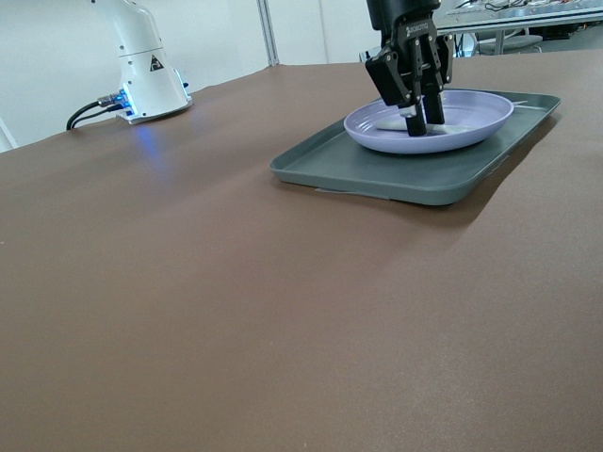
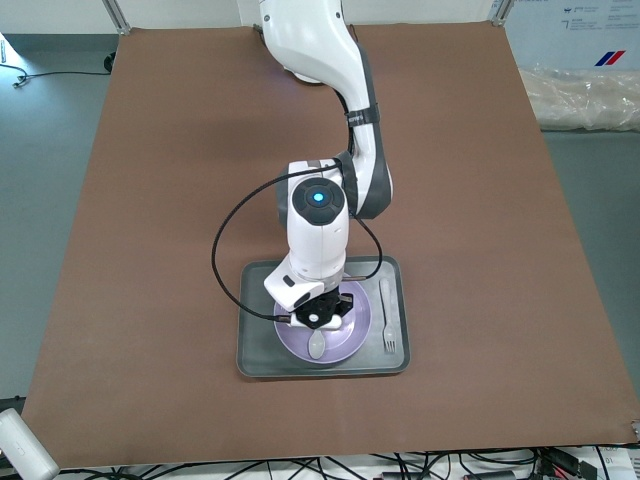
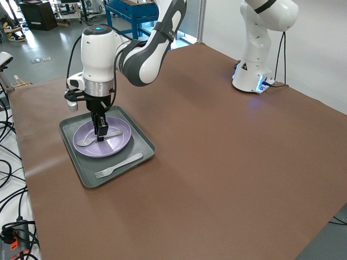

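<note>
A grey tray [image 2: 254, 345] holds a lilac plate [image 2: 350, 337] and, beside the plate, a light fork [image 2: 389, 330]. A pale spoon [image 2: 316, 344] lies in the plate. The black gripper [image 1: 425, 122] points down into the plate, over the spoon's middle, as the top view and the right view [image 3: 101, 131] show. Whether its fingers are shut on the spoon or apart is unclear.
The brown table [image 2: 170, 200] is clear around the tray. The arm's own white base [image 3: 254, 54] stands at the table's edge in the right view. Cables run along the near edge.
</note>
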